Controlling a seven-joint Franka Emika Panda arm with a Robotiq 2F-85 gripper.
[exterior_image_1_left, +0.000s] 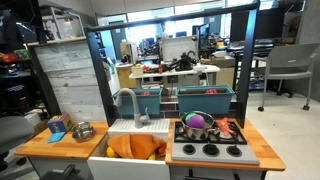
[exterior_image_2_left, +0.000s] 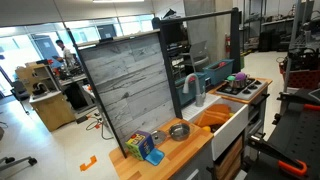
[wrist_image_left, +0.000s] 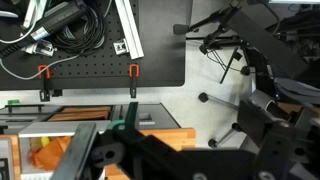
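My gripper shows at the lower part of the wrist view, with its dark fingers wide apart and nothing between them. It is open above the floor and the edge of the wooden counter (wrist_image_left: 165, 140). On the toy kitchen, an orange cloth (exterior_image_1_left: 135, 146) lies in the white sink (exterior_image_1_left: 98, 170). The stove (exterior_image_1_left: 213, 148) carries a pan (exterior_image_1_left: 190, 121) with a purple item (exterior_image_1_left: 196, 122) in it and a reddish item (exterior_image_1_left: 223, 126) beside it. A metal bowl (exterior_image_2_left: 179, 131), a colourful box (exterior_image_2_left: 138, 144) and a blue item (exterior_image_2_left: 154, 157) stand at the other end.
Two teal bins (exterior_image_1_left: 205, 101) sit behind the sink and the stove, and a faucet (exterior_image_1_left: 135, 105) rises behind the sink. A grey panel (exterior_image_2_left: 130, 85) backs the bowl's end. A black table (wrist_image_left: 160, 45) with orange clamps (wrist_image_left: 133, 70) and coiled cables (wrist_image_left: 80, 40) faces the kitchen.
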